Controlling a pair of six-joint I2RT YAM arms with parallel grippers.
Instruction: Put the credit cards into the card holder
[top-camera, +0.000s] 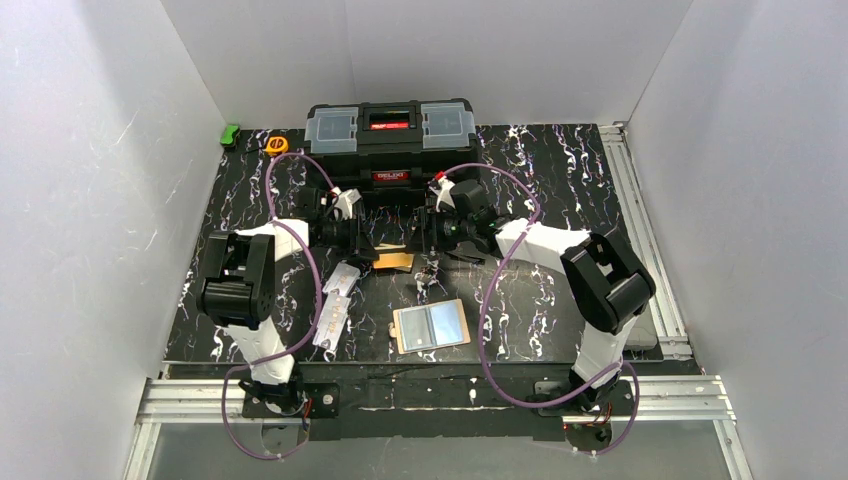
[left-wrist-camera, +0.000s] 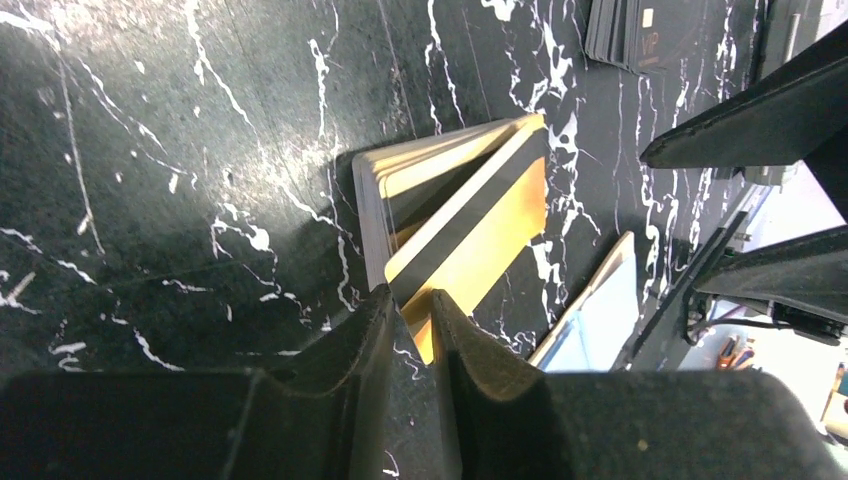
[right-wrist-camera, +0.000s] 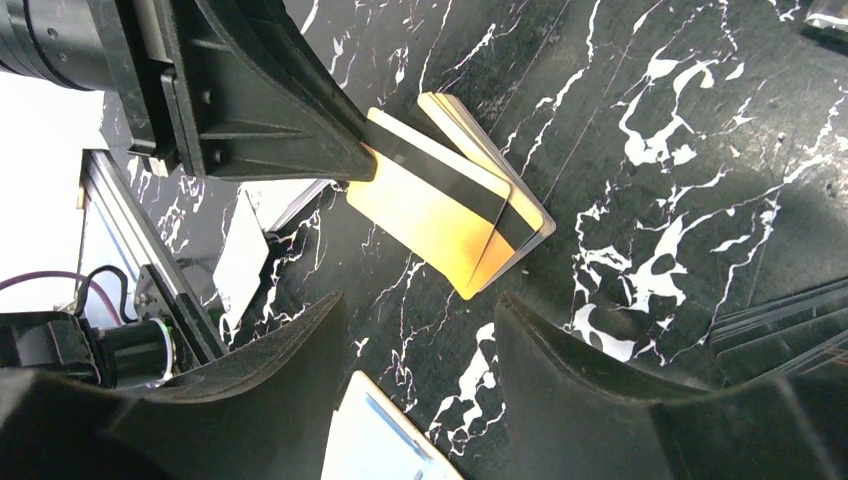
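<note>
A small fanned stack of yellow cards (top-camera: 392, 260) with a black stripe lies on the dark marble table between the grippers. In the left wrist view my left gripper has its fingertips close together at the top yellow card's (left-wrist-camera: 485, 250) near edge; whether they grip it is unclear. In the right wrist view my right gripper stands open beside the yellow cards (right-wrist-camera: 430, 210), nothing between its fingers, while a left finger touches them. The card holder (top-camera: 430, 326), light with clear pockets, lies open at the front.
A black toolbox (top-camera: 390, 150) stands at the back. Silver-white cards (top-camera: 332, 320) lie front left, and dark cards (right-wrist-camera: 780, 330) lie to the right of the yellow ones. Orange tape (top-camera: 277, 145) sits back left. Table space is free at the front right.
</note>
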